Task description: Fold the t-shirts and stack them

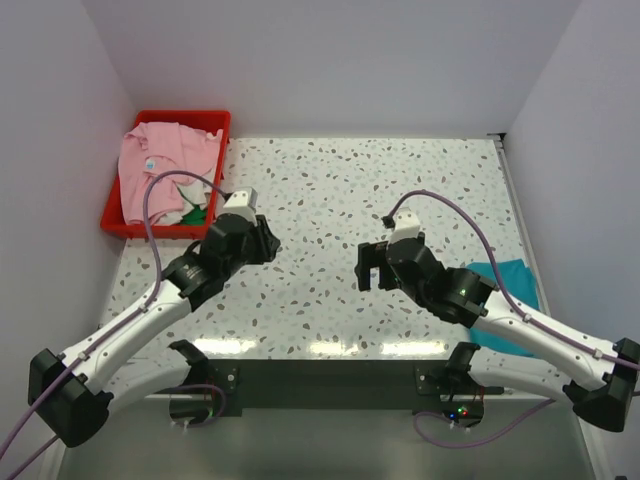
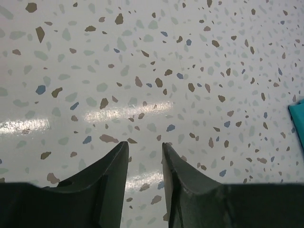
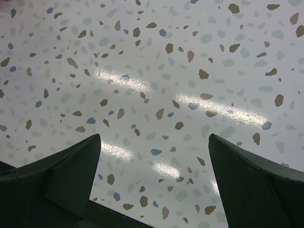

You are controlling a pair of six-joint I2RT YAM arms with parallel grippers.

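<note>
Pink shirts (image 1: 165, 155) lie heaped in the red bin (image 1: 222, 125) at the back left, with white and green cloth (image 1: 195, 215) showing under them. A teal shirt (image 1: 515, 285) rests flat at the table's right side, partly hidden behind the right arm; its edge (image 2: 298, 118) also shows at the right of the left wrist view. My left gripper is open over bare table, its fingers a modest gap apart. Wider apart are the fingers of my right gripper, also open and empty above the tabletop.
The speckled white table (image 1: 320, 220) is clear across its middle and back. A dark front edge (image 1: 320, 375) borders it, and walls close in on the left, right and back. The bin's rim stands above the table.
</note>
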